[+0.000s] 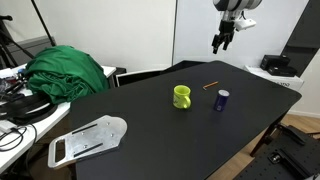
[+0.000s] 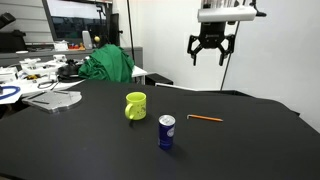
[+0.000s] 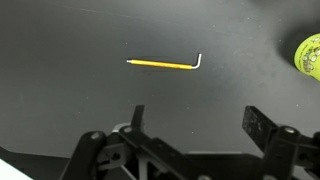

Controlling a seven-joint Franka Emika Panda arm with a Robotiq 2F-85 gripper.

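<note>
An orange hex key with a bent metal end lies flat on the dark table, in the upper middle of the wrist view. My gripper is open above the table with its fingers wide apart and nothing between them; the key lies beyond the fingertips. In exterior view 2 the gripper hangs well above the orange key. A green mug stands upright to the left of the key. Closer to that camera stands a dark blue can, also upright.
A grey metal plate rests at the table's left end in exterior view 1. Behind the table, a green cloth is heaped beside black gear. Much of the table is bare.
</note>
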